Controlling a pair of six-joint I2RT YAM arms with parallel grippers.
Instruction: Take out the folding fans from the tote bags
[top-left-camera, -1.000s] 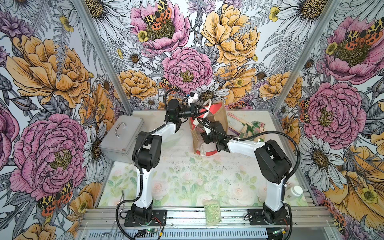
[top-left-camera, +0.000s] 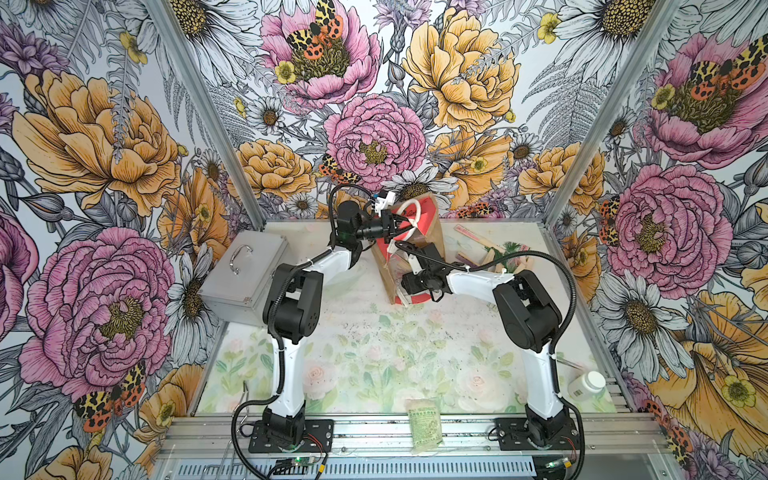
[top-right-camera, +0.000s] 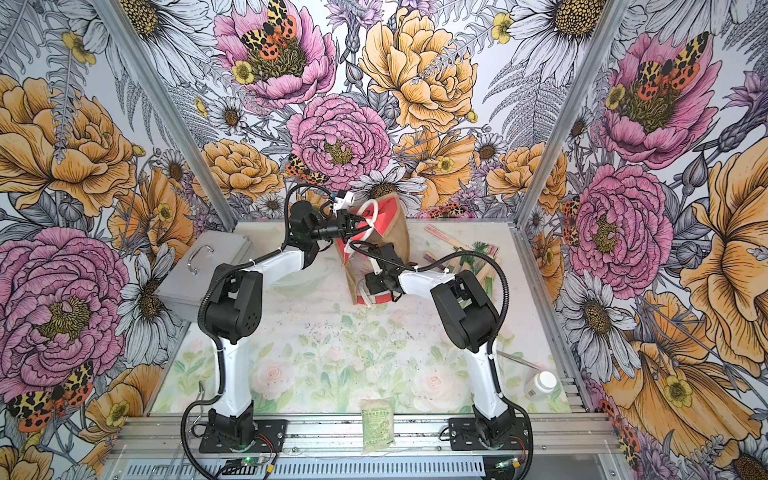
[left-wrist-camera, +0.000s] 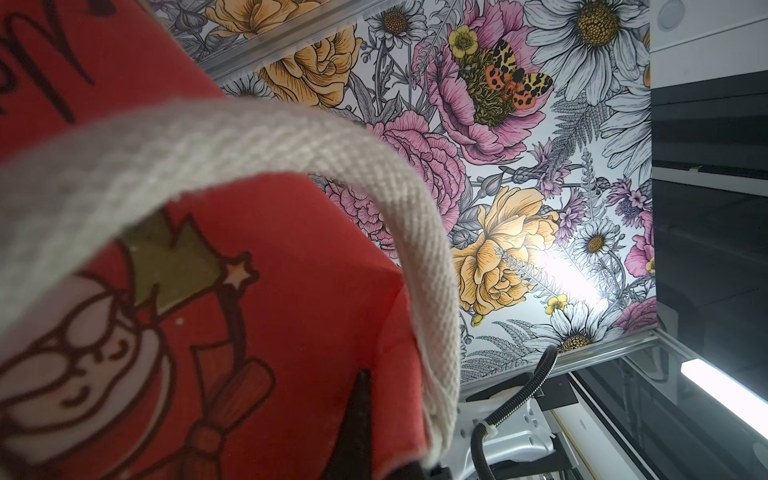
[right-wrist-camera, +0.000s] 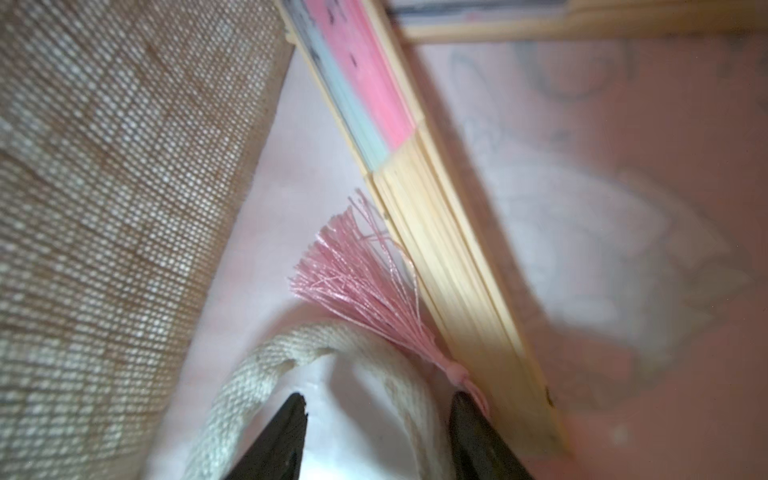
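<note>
A red-and-brown tote bag (top-left-camera: 417, 212) with white rope handles stands at the back centre. My left gripper (top-left-camera: 393, 226) is shut at its upper part, beside a handle (left-wrist-camera: 336, 144); whether anything is between its fingertips is hidden. My right gripper is open low beside the bag, its fingers around part of a white rope (right-wrist-camera: 264, 368). Just beyond lies a folding fan (right-wrist-camera: 448, 280) with a pink tassel (right-wrist-camera: 352, 280), another slatted edge (right-wrist-camera: 608, 20) above it.
Several loose fans (top-left-camera: 472, 240) lie right of the bag. A metal box (top-left-camera: 244, 280) sits at left, a white bottle (top-left-camera: 586, 386) at front right. A small pale packet lies at the front middle table edge.
The bag has shifted slightly left and its top has risen. My right arm has moved left along with it; my left gripper has shifted only slightly.
</note>
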